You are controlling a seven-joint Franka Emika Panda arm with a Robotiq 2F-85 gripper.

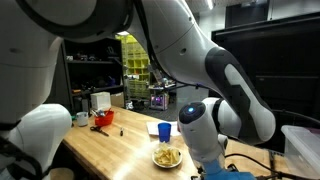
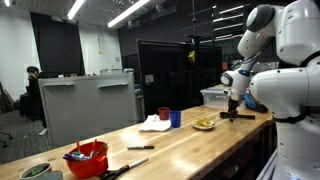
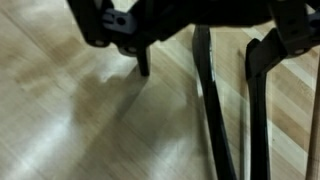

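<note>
My gripper hangs low over the wooden table at the right end in exterior view 2. Its fingers stand apart in the wrist view, one dark fingertip on the left, so it is open. Two long black bars, perhaps a pair of tongs or utensil handles, lie on the table beneath and between the fingers. Whether a finger touches them I cannot tell. In exterior view 1 the arm and its blue part hide the fingertips.
A plate of yellowish food lies near the arm. Behind it stand a blue cup and a red mug by a white cloth. A red container and black-handled tools occupy the far end. The table's middle is mostly clear.
</note>
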